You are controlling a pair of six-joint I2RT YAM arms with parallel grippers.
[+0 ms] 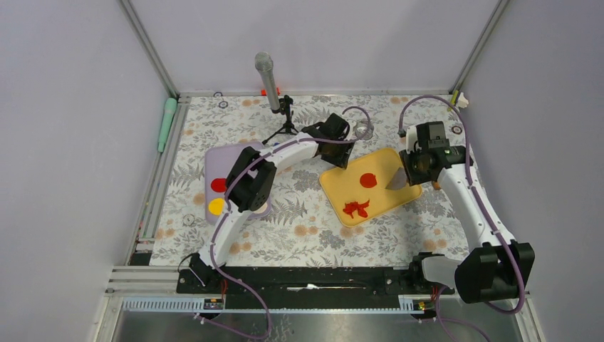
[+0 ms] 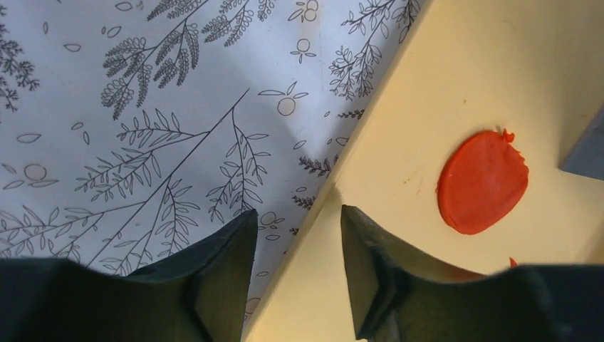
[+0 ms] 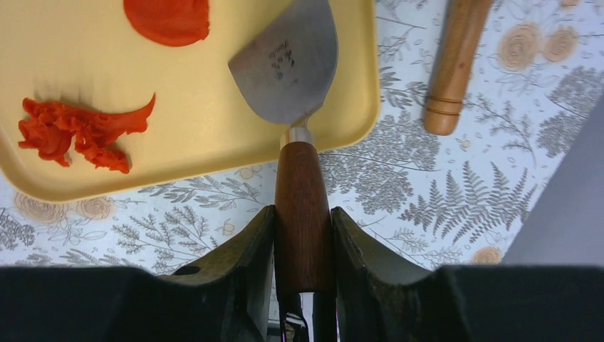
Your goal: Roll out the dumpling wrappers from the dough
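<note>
A flattened red dough round [image 1: 368,180] and torn red dough scraps [image 1: 355,209] lie on the yellow tray [image 1: 338,187]. My left gripper is part open over the tray's rim, one finger on each side, nothing visible held. My right gripper is shut on the wooden handle of a scraper, whose metal blade [image 3: 285,71] is over the tray's right part.
A wooden rolling pin [image 3: 453,78] lies right of the tray. A purple tray [image 1: 217,164] with coloured rounds is at left. A glass [image 1: 363,128] and a stand [image 1: 285,114] are behind.
</note>
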